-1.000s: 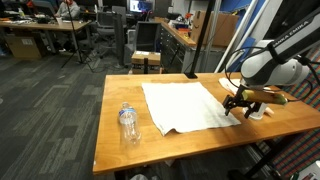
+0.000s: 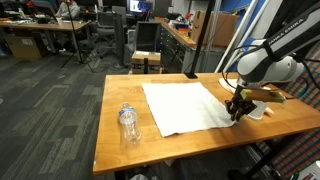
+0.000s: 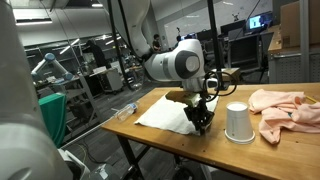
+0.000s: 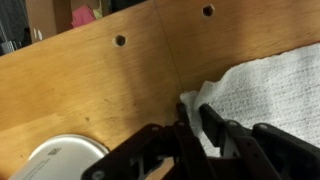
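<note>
A white cloth (image 2: pixel 180 105) lies spread over the wooden table, with its near right corner under my gripper (image 2: pixel 234 114). The second exterior view has the gripper (image 3: pixel 204 127) low at the tabletop, by the edge of the white cloth (image 3: pixel 172 114). Seen from the wrist, the corner of the cloth (image 4: pixel 262 92) rises in a small fold at the dark fingertips of the gripper. Shadow and the fingers hide whether the fold is pinched.
A white cup (image 3: pixel 239 122) stands close beside the gripper, with a crumpled pink cloth (image 3: pixel 282 112) past it. Toward the table's other end is a clear bottle (image 2: pixel 128 122). Bare wood (image 2: pixel 115 95) is free around the cloth's left side.
My gripper's fingers have drawn together at the cloth's corner. The cloth there looks a little gathered; the rest lies as before.
</note>
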